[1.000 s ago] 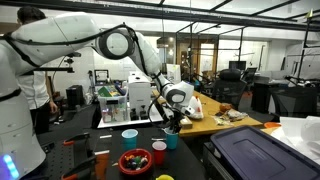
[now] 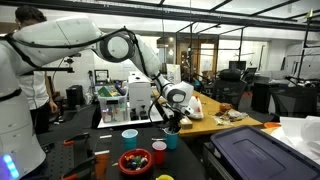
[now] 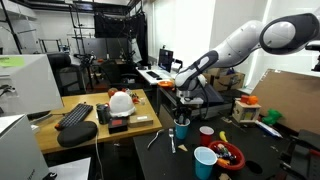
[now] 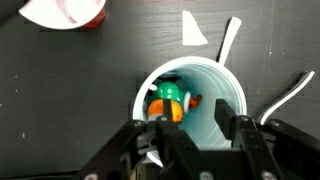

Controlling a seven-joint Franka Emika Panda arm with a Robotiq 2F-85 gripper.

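Observation:
My gripper points down over a blue cup [image 2: 171, 142], its fingers apart in the wrist view. Inside that cup lie a green object [image 4: 169, 92] and an orange object [image 4: 158, 109], with a small red piece beside them. Nothing visible sits clamped between the fingers. From the second exterior view, the gripper [image 3: 185, 110] hangs just above the cup [image 3: 181, 131]. How deep the fingertips reach relative to the rim is hard to tell.
A red cup [image 2: 159, 153], a second blue cup [image 2: 130, 139] and a red bowl [image 2: 132, 163] with several items stand nearby. Two pale utensils, one a white handle [image 4: 230, 40], lie by the cup. A large dark bin [image 2: 258, 158] takes up the right side.

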